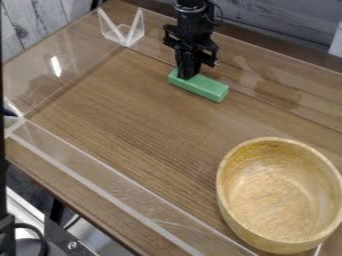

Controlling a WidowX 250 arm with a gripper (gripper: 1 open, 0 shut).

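Note:
A black gripper [189, 68] hangs at the top middle, its tips down at a green block [203, 88] lying flat on the wooden table [120, 150]. The tips touch or sit just over the block's left part. The fingers look close together; whether anything is between them is not clear.
A large tan round bowl [274, 195] fills the lower right. A clear plastic piece [123, 28] stands at the upper left. Dark cables lie at the lower left edge. The middle and left of the table are otherwise clear.

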